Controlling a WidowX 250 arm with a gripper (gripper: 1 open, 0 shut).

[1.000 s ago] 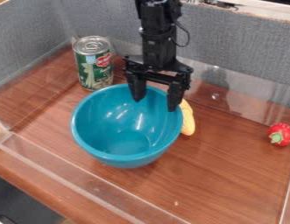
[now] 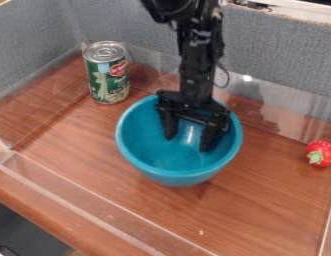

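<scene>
A teal bowl (image 2: pixel 161 160) sits on the wooden floor of the enclosure at the centre. My black gripper (image 2: pixel 192 122) reaches down into the back of it, open, its fingers inside the bowl; whether anything lies between them is hard to see. A green-labelled can (image 2: pixel 108 77) stands upright at the back left. A red strawberry (image 2: pixel 320 154) lies at the far right. The yellow object seen behind the bowl earlier is hidden now.
Grey padded walls (image 2: pixel 275 55) and clear plastic strips edge the area at the back and left. Bare wood shows left of the bowl, at the front and between bowl and strawberry.
My gripper has moved down into the bowl. The bowl has shifted right, over where the yellow object was visible.
</scene>
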